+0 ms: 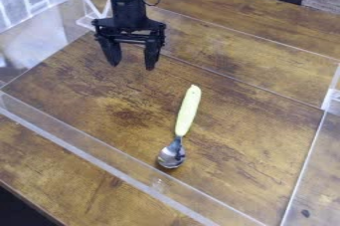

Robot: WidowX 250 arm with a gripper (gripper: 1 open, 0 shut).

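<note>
My black gripper is at the upper left, hovering over the wooden table with its fingers spread apart and nothing between them. A spoon with a pale yellow handle lies on the table at centre right, its metal bowl toward the bottom of the view. The gripper is well apart from the spoon, up and to the left of it.
Clear plastic walls border the wooden surface at the left and right. The table is otherwise bare, with free room around the spoon and in the upper right.
</note>
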